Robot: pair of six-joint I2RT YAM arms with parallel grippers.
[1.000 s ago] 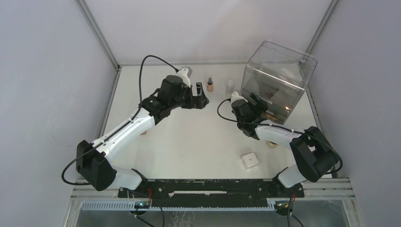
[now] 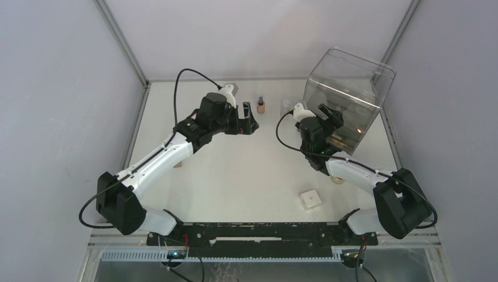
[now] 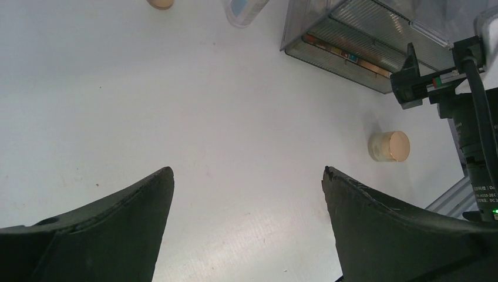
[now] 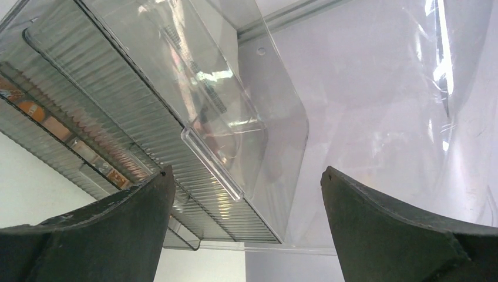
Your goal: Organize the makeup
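Note:
A clear acrylic organizer [image 2: 364, 88] stands at the back right, with small items inside its drawers [image 4: 82, 147]. My right gripper [image 2: 332, 116] is at its front, open; in the right wrist view the clear drawer handle [image 4: 211, 164] lies between and beyond the fingers. My left gripper [image 2: 245, 117] is open and empty over the mid-table. A foundation bottle [image 2: 261, 107] and a translucent container [image 3: 244, 10] stand at the back. A round jar [image 3: 389, 146] sits at the right, partly hidden by the right arm in the top view.
A small white box [image 2: 310, 200] lies near the front right. An item [image 2: 177, 165] is mostly hidden under the left arm. The middle of the white table [image 2: 246, 176] is clear. Walls enclose the sides and back.
My right gripper has moved right and up in the top view, along the organizer's front. The left arm is practically still.

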